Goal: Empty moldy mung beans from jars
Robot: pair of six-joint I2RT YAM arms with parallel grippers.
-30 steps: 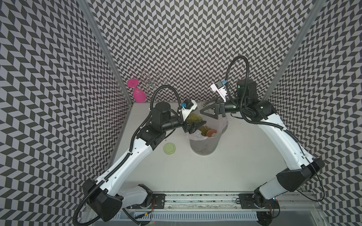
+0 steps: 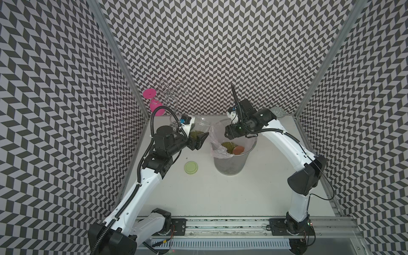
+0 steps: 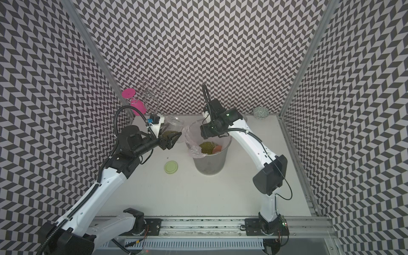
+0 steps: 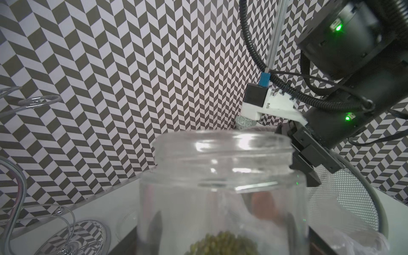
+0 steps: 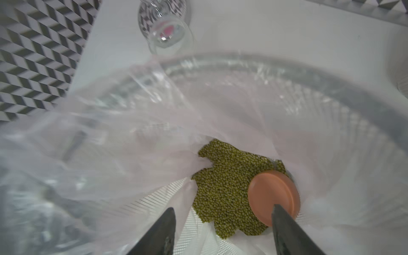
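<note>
A clear glass jar (image 4: 223,191) without a lid is held upright by my left gripper (image 2: 199,142), to the left of the bin. Green mung beans (image 4: 225,244) show low inside it. Over the mesh bin (image 2: 230,165) with its clear liner, my right gripper points down, its fingers (image 5: 163,233) apart and nothing between them. Below them, inside the liner, a heap of beans (image 5: 225,187) lies with an orange-brown round lid (image 5: 272,197) on it.
A green lid (image 2: 191,167) lies on the table left of the bin. Behind the left arm stands a rack with a pink glass (image 2: 156,108). A glass dish or jar (image 3: 261,112) sits at the back right. The front table is clear.
My left gripper has carried the jar left, away from above the bin. My right gripper turned downward over the bin.
</note>
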